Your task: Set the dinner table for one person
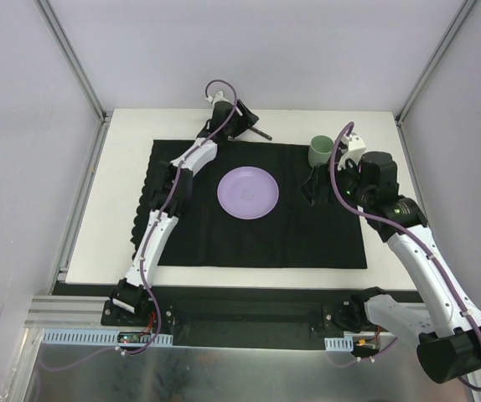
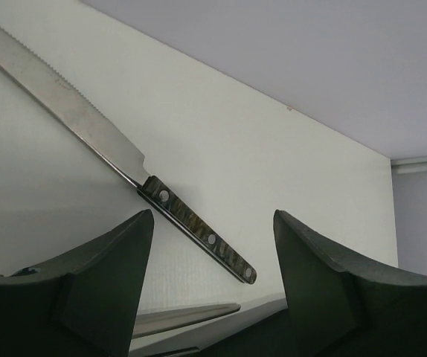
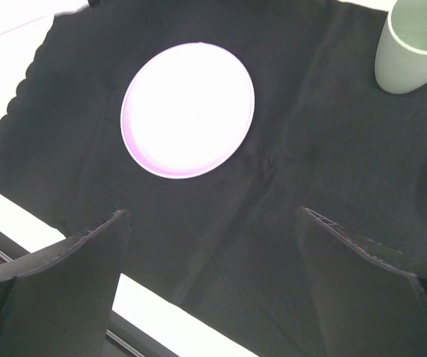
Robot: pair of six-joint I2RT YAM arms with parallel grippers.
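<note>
A serrated knife (image 2: pixel 79 115) with a dark riveted handle (image 2: pixel 198 227) lies on the white tabletop in the left wrist view. My left gripper is open above it, and the handle shows in the gap between the fingers, untouched. In the top view only the end of the knife's handle (image 1: pixel 261 133) sticks out past that gripper. A purple plate (image 1: pixel 248 193) lies on the black cloth (image 1: pixel 224 247). The green cup (image 1: pixel 321 150) stands upright at the cloth's back right. My right gripper hangs open and empty over the cloth, near the cup.
Below the knife, a metal utensil handle (image 2: pixel 187 318) shows in the left wrist view; its other end is hidden. A wall rises behind the table's back edge. Bare cloth surrounds the plate, with the left arm (image 1: pixel 186 180) reaching across its left part.
</note>
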